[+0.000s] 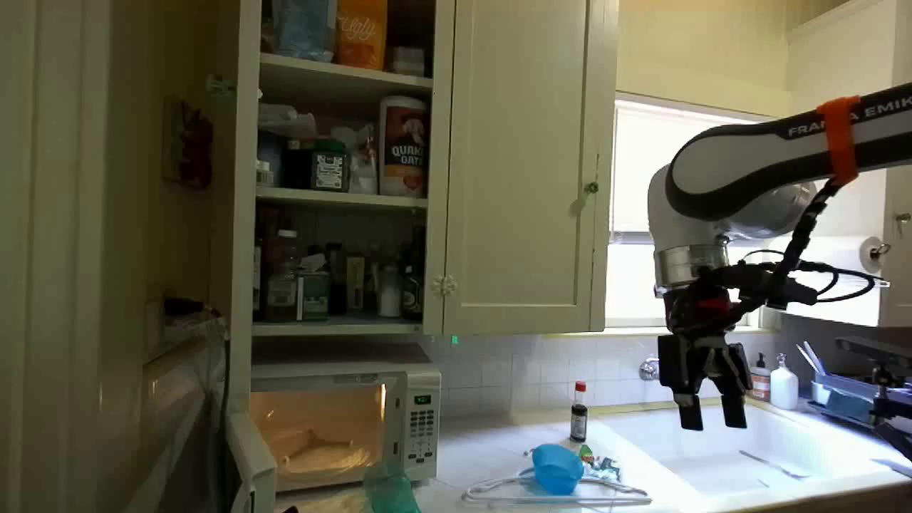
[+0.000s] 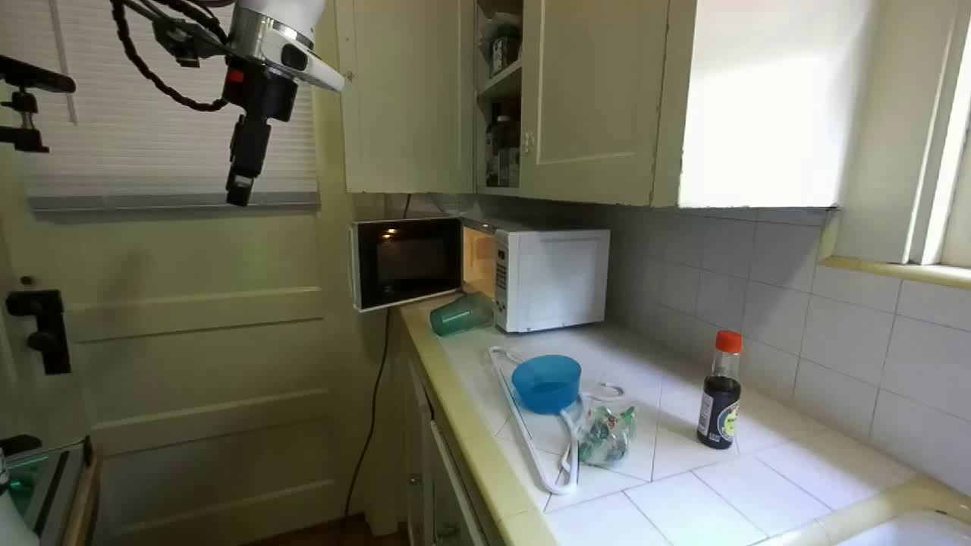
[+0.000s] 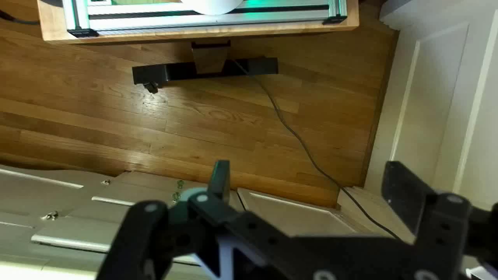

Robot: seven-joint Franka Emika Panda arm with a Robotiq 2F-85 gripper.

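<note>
My gripper (image 1: 714,417) hangs open in the air, fingers pointing down, with nothing between them. In the wrist view the two fingers of the gripper are wide apart above the wooden floor. On the counter a blue bowl (image 2: 547,384) rests on a white hanger (image 2: 520,428), with a crumpled green-and-clear bag (image 2: 607,437) beside it. A green translucent cup (image 2: 461,314) lies on its side by the microwave (image 2: 555,280). The microwave door (image 2: 407,262) stands open and its inside is lit. A dark sauce bottle (image 2: 720,400) with a red cap is upright near the tiled wall.
Above the microwave, an open cupboard holds jars, bottles and an oats canister (image 1: 402,147). The white sink (image 1: 727,457) lies to the right in exterior view 1. A dark cable (image 3: 303,144) crosses the floor. Bare counter surrounds the bottle.
</note>
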